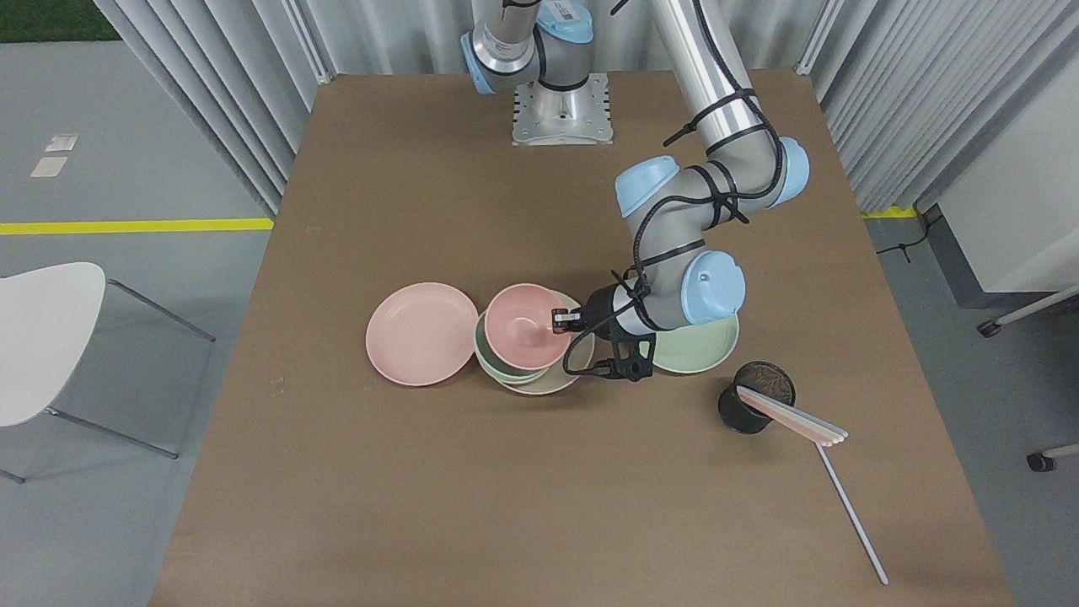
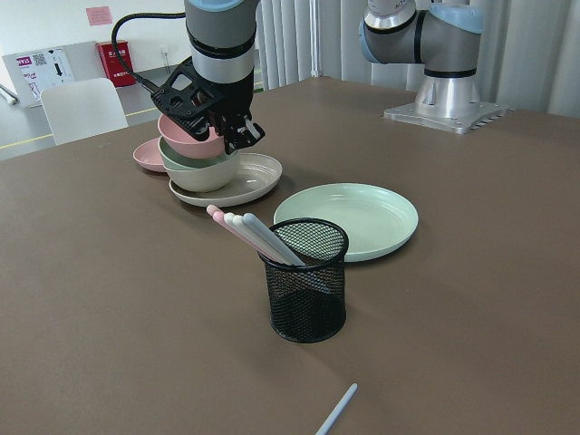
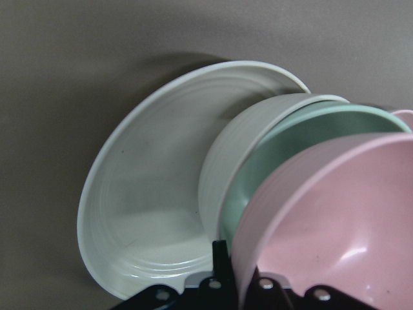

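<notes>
My gripper is shut on the rim of a pink bowl [image 1: 520, 329] [image 3: 348, 219]. Beneath it sit a mint bowl [image 3: 303, 135] and a white bowl [image 2: 201, 179] over a grey-white plate [image 3: 142, 181]. In the left view the pink bowl [image 2: 181, 138] is tilted slightly above the others. A pink plate [image 1: 421, 333] lies left of the stack in the front view, a mint plate [image 1: 700, 347] to the right.
A black mesh cup [image 2: 307, 304] with several pastel sticks [image 1: 794, 416] stands front right; a loose stick [image 1: 851, 512] lies beside it. My own arm [image 1: 559, 111] stands at the back. The table's front is otherwise clear.
</notes>
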